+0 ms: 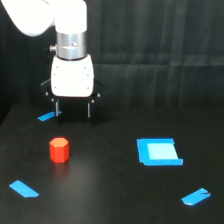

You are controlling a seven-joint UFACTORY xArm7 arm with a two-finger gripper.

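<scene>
Upright on the dark table stands a red block (59, 150), with flat-sided faces, left of the middle. Above and behind it hangs my white gripper (73, 110), pointing down, its thin fingers spread apart with nothing between them. The fingers do not touch the block. To the right lies a white square (161, 152) bordered by blue tape along its top and left, with nothing on it.
Strips of blue tape lie at the front left (23, 188), the front right (195, 197) and the back left, near my gripper. A dark curtain (150, 50) closes off the back. Between block and white square the table is bare.
</scene>
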